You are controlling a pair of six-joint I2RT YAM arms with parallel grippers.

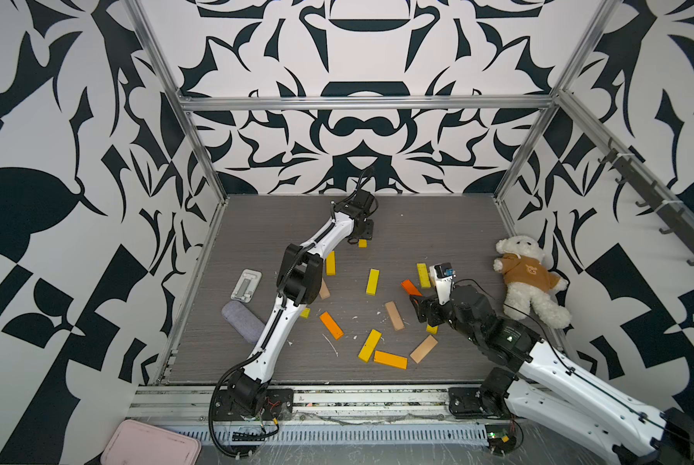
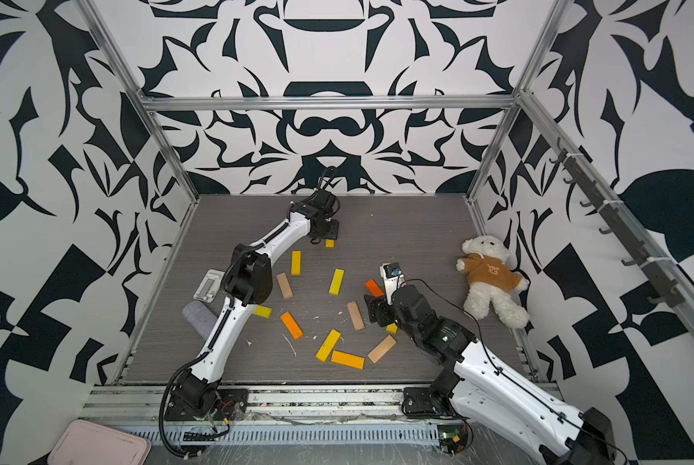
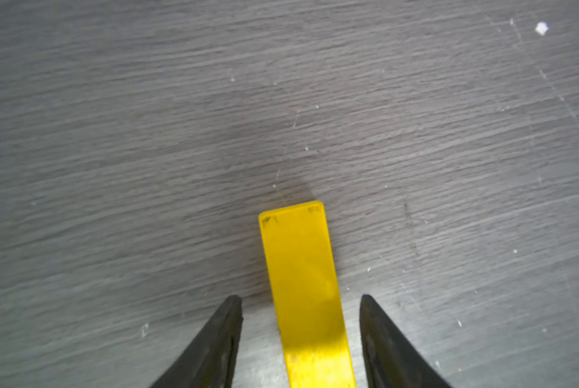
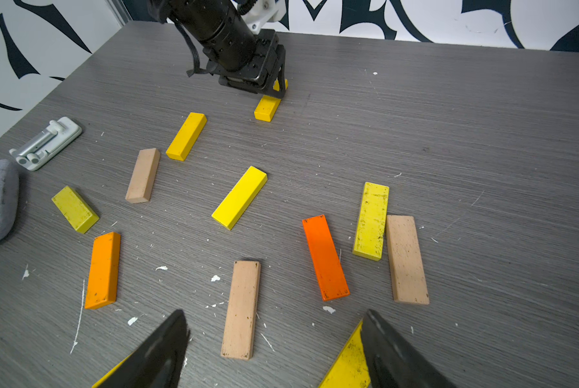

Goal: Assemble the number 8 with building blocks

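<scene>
Far back on the table, a yellow block (image 3: 305,291) lies between the spread fingers of my left gripper; a gap shows on each side of it. The left gripper is open. In the right wrist view that block (image 4: 267,108) is partly covered by the left gripper. My right gripper is open over the front right of the table, nothing held, with one yellow block (image 4: 348,365) partly behind a finger. Around it lie an orange-red block (image 4: 325,257), a yellow block (image 4: 371,221), and wooden blocks (image 4: 241,310) (image 4: 407,258).
More loose yellow blocks (image 1: 372,281) and orange blocks (image 1: 390,359) are scattered across the middle and front. A grey roll (image 1: 242,320) and a white-grey device (image 1: 246,285) lie at the left. A teddy bear (image 1: 529,280) sits at the right edge. The back right is clear.
</scene>
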